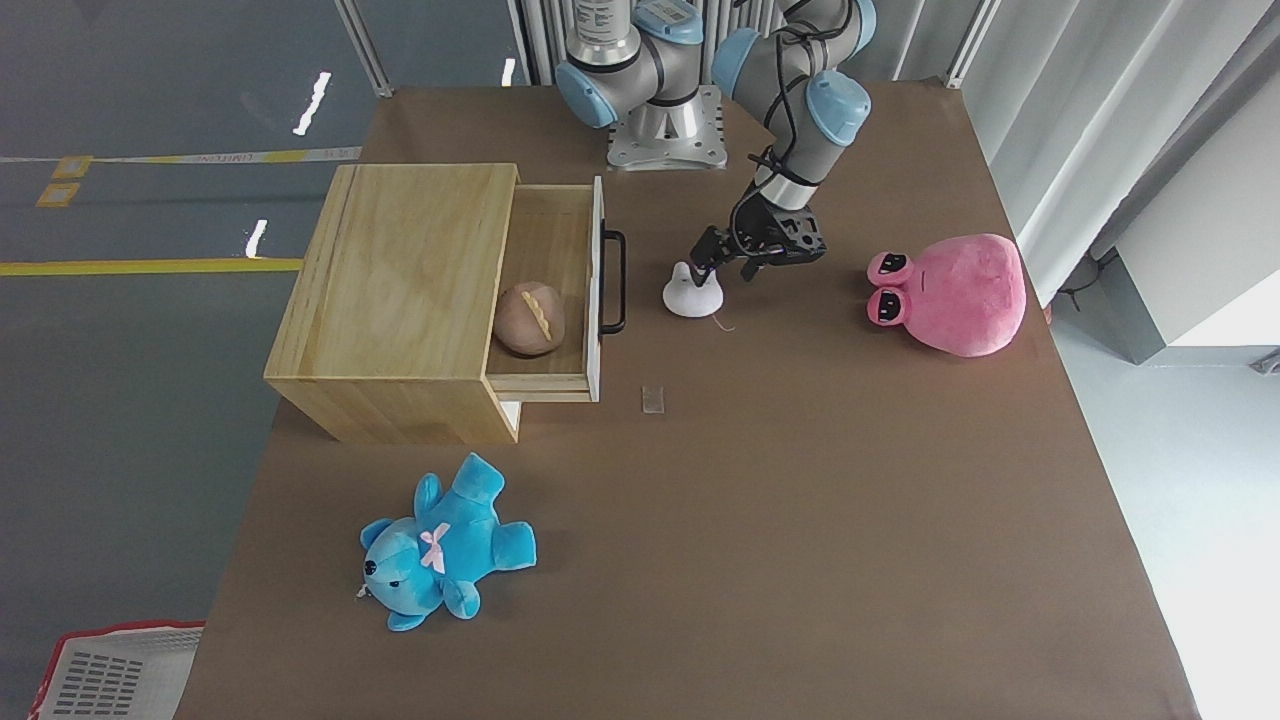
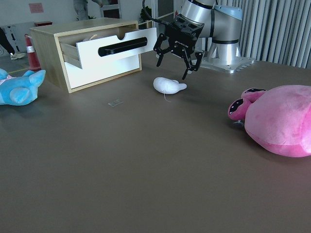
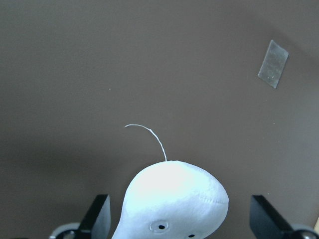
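Observation:
My gripper [image 1: 723, 271] is open just above a small white plush toy [image 1: 692, 300] with short ears and a thin string, on the brown table. In the left view the toy [image 2: 166, 85] lies below the gripper [image 2: 172, 64]. In the wrist view the toy [image 3: 172, 194] sits between the two open fingertips, its lower part cut off by the frame edge; nothing is gripped.
A wooden cabinet [image 1: 397, 276] has an open drawer holding a brown round plush [image 1: 528, 318]. A pink plush [image 1: 954, 294] lies to the right, a blue bear [image 1: 444, 552] at front left. A small clear patch [image 1: 653, 400] lies on the table. The front right is clear.

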